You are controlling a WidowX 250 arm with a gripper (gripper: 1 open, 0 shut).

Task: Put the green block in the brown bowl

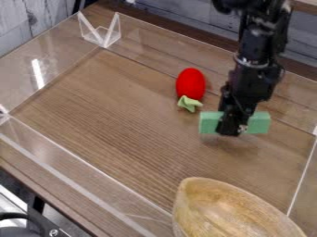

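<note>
The green block (259,122) is between the fingers of my black gripper (232,128), which is shut on it. One end of the block shows to the left of the fingers and the other to the right; its middle is hidden behind them. How far it hangs above the table cannot be judged well from this single view. The brown bowl (205,193), a pale tan colour, is at the bottom right, nearer the camera than the block and cut off by the frame's lower edge. Its visible inside looks empty.
A red strawberry-like toy with a green top (190,86) lies just left of the gripper. A clear plastic V-shaped piece (102,35) is at the back left. Bare wooden table (111,120) fills the left and middle.
</note>
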